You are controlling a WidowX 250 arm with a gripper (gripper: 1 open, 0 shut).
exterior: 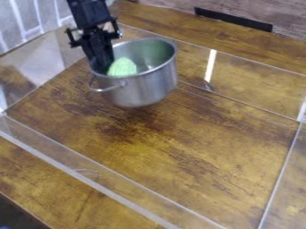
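Observation:
A steel pot [141, 85] with a side handle hangs in the upper middle of the camera view, a green object [122, 66] inside it. My black gripper [100, 63] comes down from the top left to the pot's near left rim. Its fingers are mostly hidden by the pot, so whether anything is between them is hard to see. The pot appears held above the wooden table [191, 161].
Clear raised strips or panels border the work area on the left, front, right and back. The middle and front of the wooden surface are bare. A dark slot lies at the back edge.

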